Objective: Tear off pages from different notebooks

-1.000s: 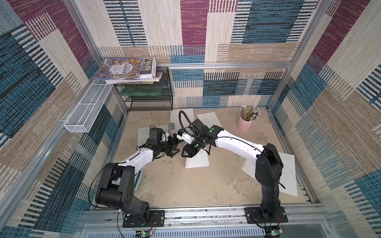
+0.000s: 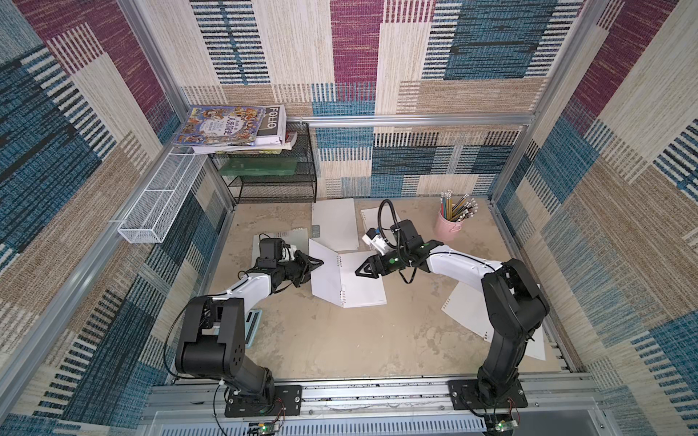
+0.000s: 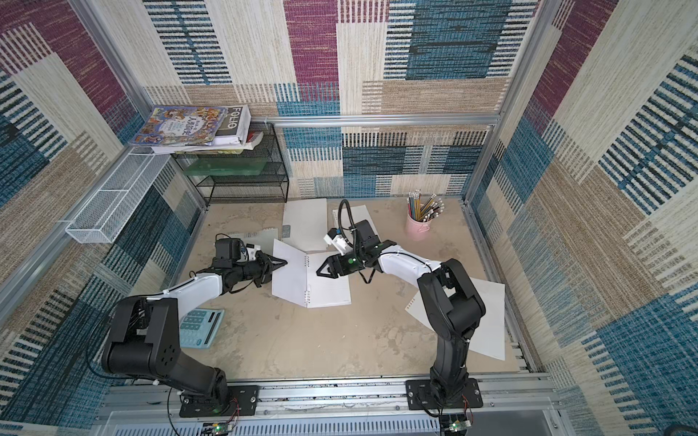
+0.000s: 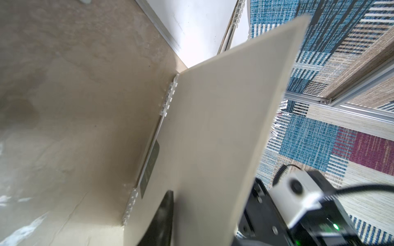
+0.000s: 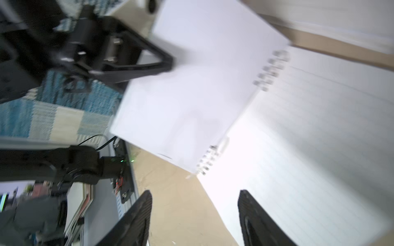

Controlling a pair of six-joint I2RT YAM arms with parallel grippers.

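Observation:
A white spiral notebook (image 2: 362, 290) lies open at the table's middle, its left part (image 5: 197, 94) raised at a slant. My left gripper (image 2: 311, 264) is at that part's outer edge; in the left wrist view the page hides much of its fingers, so its hold is unclear. My right gripper is open over the notebook's right page (image 5: 299, 155), nothing between its fingers. More white sheets or notebooks lie behind (image 2: 333, 218) and at the front right (image 3: 480, 327).
A pink pencil cup (image 2: 448, 226) stands back right, a blue calculator (image 3: 200, 327) at left. A wire rack (image 2: 269, 189) with books stands back left. The front middle of the table is clear.
My right gripper has moved right and away from the left one, exposing the notebook's raised left part. My left gripper has shifted slightly.

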